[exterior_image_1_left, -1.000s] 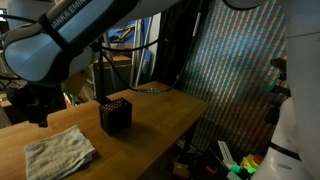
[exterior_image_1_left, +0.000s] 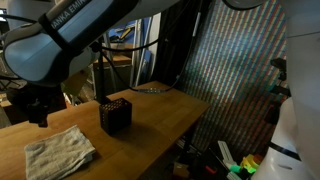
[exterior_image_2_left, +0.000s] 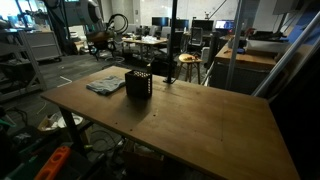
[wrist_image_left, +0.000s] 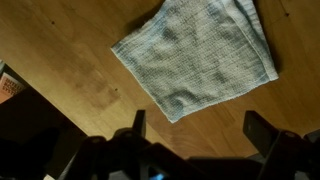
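Observation:
A pale grey-blue cloth (exterior_image_1_left: 60, 153) lies flat and slightly rumpled on the wooden table, near its left end. It also shows as a small cloth (exterior_image_2_left: 105, 85) in exterior view 2. From above, in the wrist view, the cloth (wrist_image_left: 195, 55) fills the upper middle, its lower corner pointing towards my gripper. The two dark fingers stand wide apart, with no object held between them. Exterior view 1 has the gripper (exterior_image_1_left: 40, 112) at upper left, dark and hard to make out, above the table and apart from the cloth.
A black perforated box (exterior_image_2_left: 139, 84) stands upright just right of the cloth. Bare wood on the table (exterior_image_2_left: 215, 120) stretches away to its right. Beyond the table edge at lower left in the wrist view it is dark. A cable loops beneath the arm (exterior_image_1_left: 110, 30).

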